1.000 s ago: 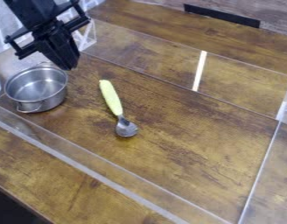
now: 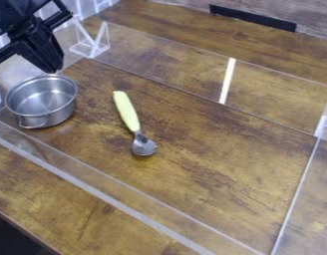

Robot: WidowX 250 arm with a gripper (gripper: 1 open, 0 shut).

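Note:
The black gripper [image 2: 40, 55] hangs at the upper left, above and just behind a steel pot [image 2: 41, 102], and nothing shows between its fingers; how far its fingers stand apart is hard to make out. The pot rests on the wooden table at the left and looks empty. A spoon with a pale green handle [image 2: 124, 109] and a metal bowl end [image 2: 144, 145] lies to the right of the pot, handle toward the back.
Clear acrylic walls [image 2: 230, 80] border the work area on the back, front and right. The wooden table [image 2: 233, 159] is bare to the right of the spoon. A dark strip [image 2: 253, 17] lies at the back.
The gripper has moved to the left and a little up, away from above the table's middle-left. The pot and spoon have not moved.

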